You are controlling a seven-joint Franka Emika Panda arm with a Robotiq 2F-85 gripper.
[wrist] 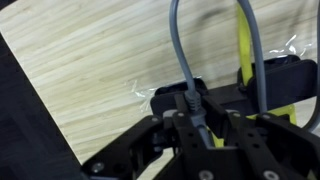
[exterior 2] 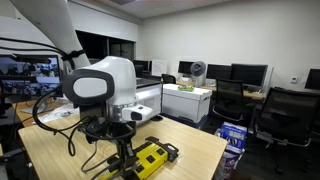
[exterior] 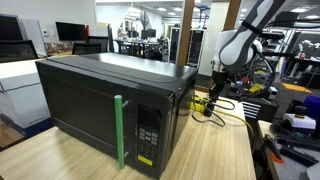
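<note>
A grey cable (wrist: pixel 177 38) comes down from the top of the wrist view to a thicker grey plug-like end (wrist: pixel 192 100). My gripper is shut on that end, its black fingers (wrist: pixel 150 138) on either side. Just beyond lies a yellow and black device (wrist: pixel 232 98), partly hidden by the fingers. Exterior view 2 shows this device (exterior 2: pixel 152 158) on the table, with the gripper (exterior 2: pixel 124 163) low beside it. Whether the cable's end is seated in the device cannot be told.
A large black microwave (exterior: pixel 110 105) fills much of the table in exterior view 1. A yellow cord (wrist: pixel 244 45) and a second grey cable loop (wrist: pixel 257 60) run close to the gripper. Bare tabletop (exterior 2: pixel 195 145) shows to the device's right.
</note>
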